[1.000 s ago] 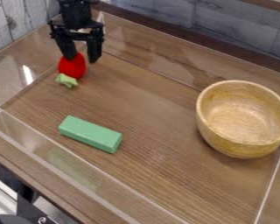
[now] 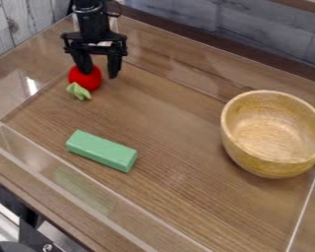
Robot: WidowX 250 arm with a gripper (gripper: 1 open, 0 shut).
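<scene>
At the upper left, a red apple-like object [image 2: 84, 75] with a small light-green piece [image 2: 80, 91] just below it lies on the wooden table. My dark gripper [image 2: 94, 51] is over and just behind the red object, at the back of the table; its two fingers are open.
A large yellow bowl [image 2: 272, 134] stands at the right. A green block [image 2: 101, 150] lies at the lower middle. The centre of the table is clear. The table's left edge and a wall border the upper left.
The gripper has shifted slightly right and down, toward the front of the table. The red object looks little changed in place.
</scene>
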